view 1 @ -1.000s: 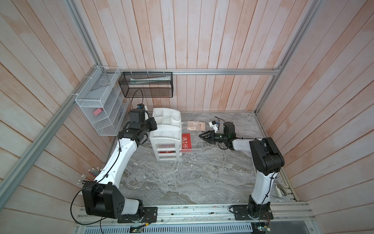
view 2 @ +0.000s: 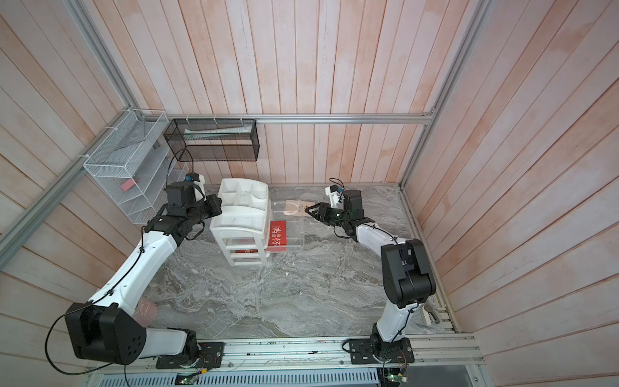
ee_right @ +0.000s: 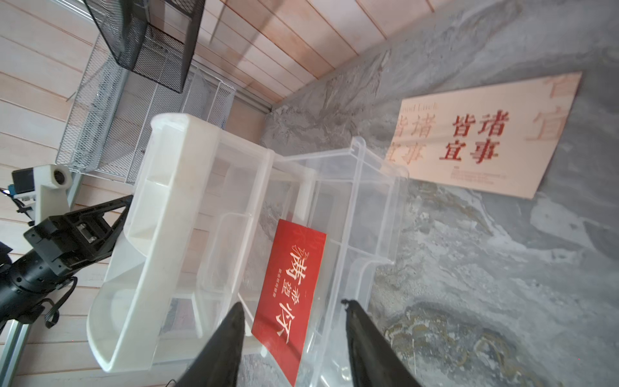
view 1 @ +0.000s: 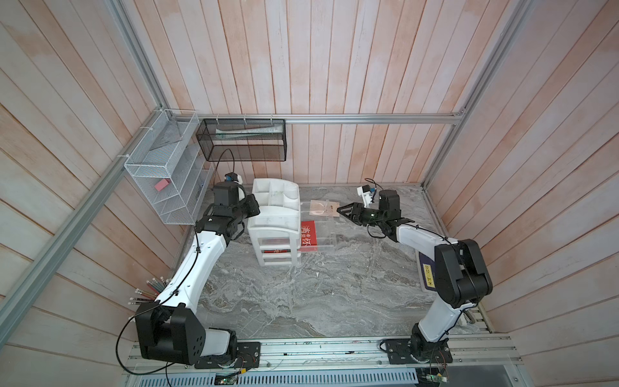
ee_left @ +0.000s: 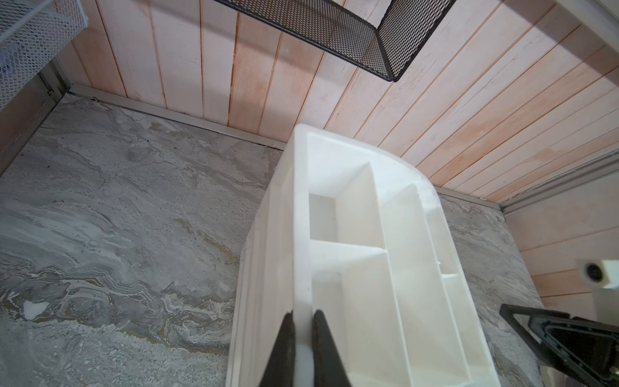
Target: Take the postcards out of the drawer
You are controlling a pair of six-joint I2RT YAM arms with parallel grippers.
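A red postcard [ee_right: 290, 290] with white characters lies in the clear drawer [ee_right: 370, 187], which is pulled out of the white cabinet [view 1: 276, 222]. A beige postcard [ee_right: 490, 135] with red characters rests on the table behind the drawer, outside it. The cabinet's top edge is pinched by my left gripper, as the left wrist view shows. My right gripper has its fingers apart and empty; in the top left view it hovers above the table to the right of the drawer, close to the beige postcard.
A black mesh basket [view 1: 241, 142] hangs on the back wall, and a white wire rack [view 1: 161, 164] on the left. Grey marble table [view 1: 348, 283] is bare in front of the drawer. A dark blue item [view 1: 427, 271] lies near the right arm.
My right gripper has shifted back and slightly right, away from the drawer's end and toward the beige postcard's side. Left arm, cabinet and both cards look unmoved.
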